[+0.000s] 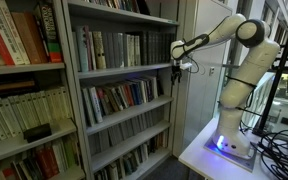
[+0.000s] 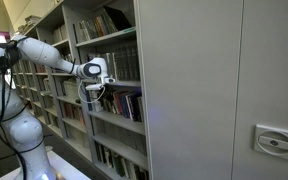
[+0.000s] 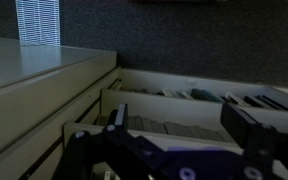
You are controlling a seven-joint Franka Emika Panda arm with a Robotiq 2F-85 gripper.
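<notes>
In the wrist view my gripper is open, its two dark fingers standing well apart at the lower left and right. Between them I see shelf boards and book tops, with nothing gripped. Exterior view 1 has the gripper [image 1: 176,76] small, at the end of the outstretched arm, by the right end of the tall grey bookcase [image 1: 81,105]. Upright books [image 1: 124,97] fill much of the shelf at about its height. From the other side, the gripper [image 2: 102,80] appears in front of the shelves; its distance from the books is hard to judge.
The arm's base stands on a white table [image 1: 206,158] at the right, with black cables [image 1: 282,152] beside it. A large pale panel [image 2: 189,90] closes off the bookcase's right end. Dark floor [image 3: 184,62] shows below the gripper.
</notes>
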